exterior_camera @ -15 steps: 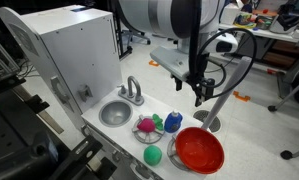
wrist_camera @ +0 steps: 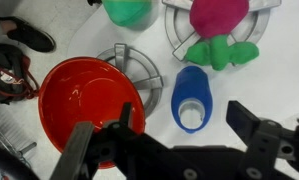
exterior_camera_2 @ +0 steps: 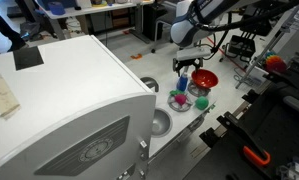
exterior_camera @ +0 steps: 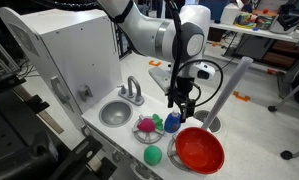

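Between and just ahead of the fingers of my open gripper, in the wrist view, stands a blue bottle-like object (wrist_camera: 192, 90) with a pale round top. Nothing is gripped. Exterior view 1 has the gripper (exterior_camera: 180, 104) pointing down, just above the blue object (exterior_camera: 173, 122); whether they touch cannot be told. A red bowl (exterior_camera: 199, 148) sits on the near right of the counter, also large at the left of the wrist view.
A pink item (wrist_camera: 217, 14) and a green one (wrist_camera: 221, 52) lie on a burner ring. A green round object (exterior_camera: 153, 155) is near the counter's front. The sink (exterior_camera: 115, 112) with its faucet (exterior_camera: 132, 88) is to the left. A grey post (exterior_camera: 227, 92) rises behind the bowl.
The arm has come down and slightly left, bringing the gripper from higher above the counter to close over the blue object. The objects on the counter have stayed put.
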